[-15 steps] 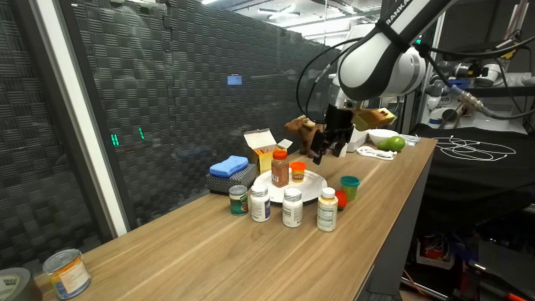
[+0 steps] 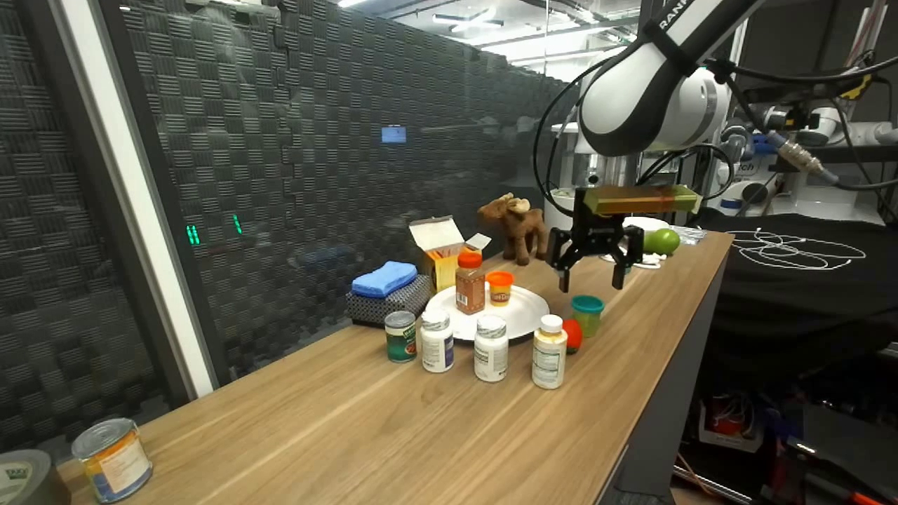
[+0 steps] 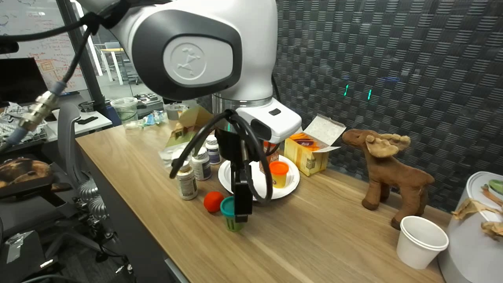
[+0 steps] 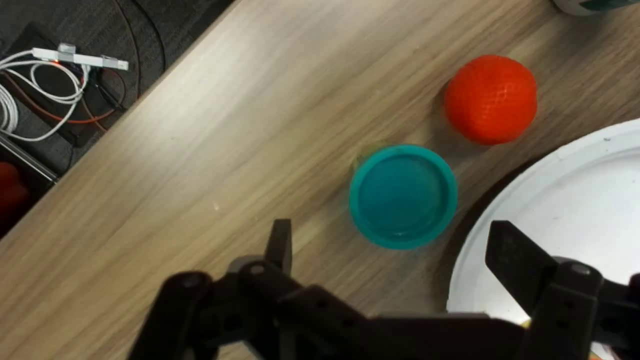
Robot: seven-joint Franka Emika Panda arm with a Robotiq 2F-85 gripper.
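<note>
My gripper (image 2: 591,282) hangs open above the counter, its two fingers wide apart with nothing between them. Just below it stands an upright tub with a teal lid (image 2: 587,304) and a green body. Seen from the wrist, that teal lid (image 4: 403,197) lies ahead of the gap between the black fingers, closer to the middle than to either one. A red ball-like object (image 4: 491,99) rests beside the tub, apart from it. The white plate (image 4: 540,198) reaches under the right-hand finger in the wrist view. On the plate stand an orange-lidded tub (image 3: 278,174) and an orange-capped spice jar (image 2: 469,285).
White bottles (image 2: 490,348) and a green can (image 2: 400,337) line the plate's near side. An open yellow box (image 3: 306,155), a brown plush moose (image 3: 393,172) and white cups (image 3: 420,242) stand near the wall. Bare wood lies along the counter's open edge.
The gripper has moved right in exterior view 1, from near the plush moose to above the teal-lidded tub, and has turned so both fingers show. The tabletop objects look unmoved.
</note>
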